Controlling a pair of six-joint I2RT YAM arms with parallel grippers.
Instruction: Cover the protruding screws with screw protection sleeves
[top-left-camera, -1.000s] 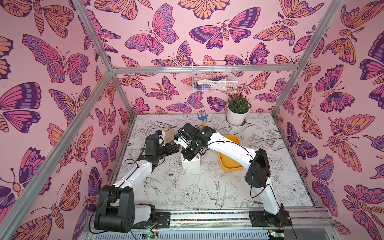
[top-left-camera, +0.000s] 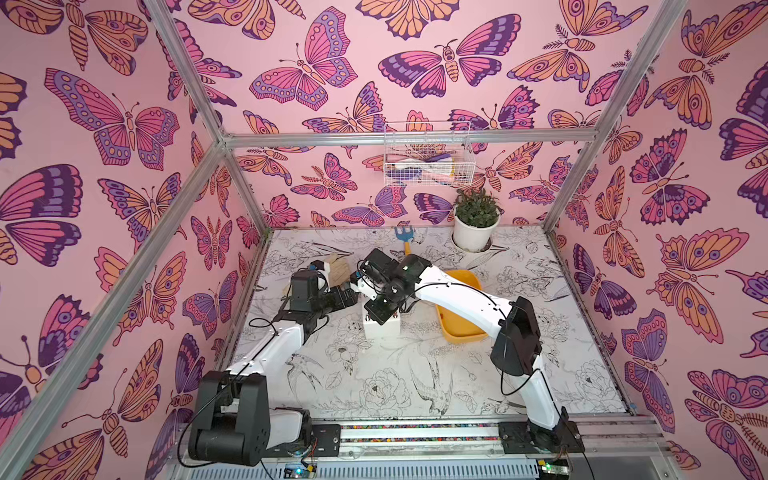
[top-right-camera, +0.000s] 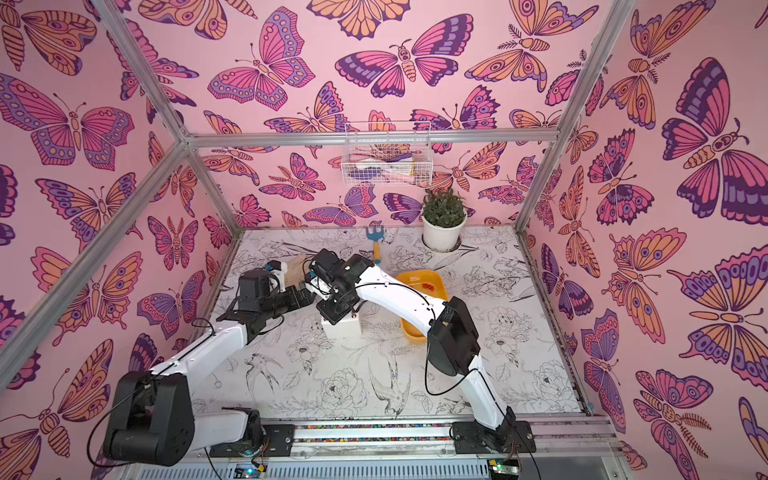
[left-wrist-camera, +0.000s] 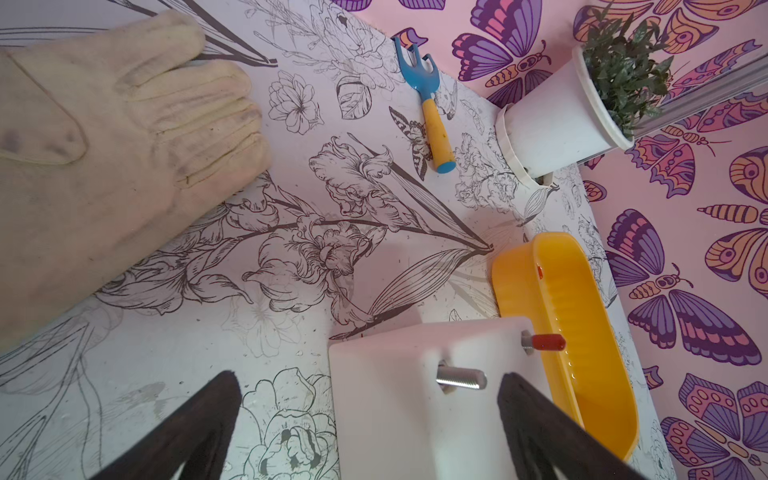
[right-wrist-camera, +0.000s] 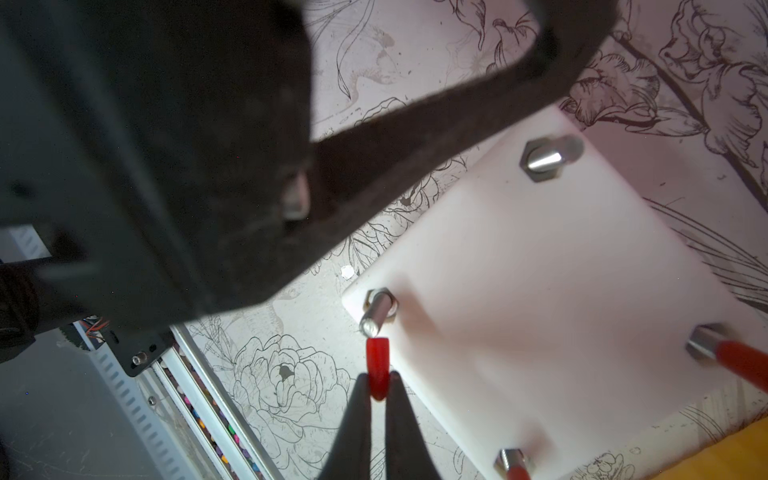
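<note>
A white block (left-wrist-camera: 384, 400) carries screws in nuts. In the right wrist view two of them, at right (right-wrist-camera: 740, 360) and bottom (right-wrist-camera: 517, 470), wear red sleeves; the top screw (right-wrist-camera: 552, 158) and left screw (right-wrist-camera: 376, 312) are bare. My right gripper is shut on a red sleeve (right-wrist-camera: 377, 356), held just by the left screw's tip. My left gripper is open beside the block, nothing between its fingers.
A yellow tray (left-wrist-camera: 596, 336) lies right of the block, a tan glove (left-wrist-camera: 136, 160) to the left. A toy fork (left-wrist-camera: 436, 128) and potted plant (left-wrist-camera: 560, 120) stand behind. The front table is clear.
My right gripper and its arm have shifted very slightly over the block; otherwise nothing visible differs in the top left view.
</note>
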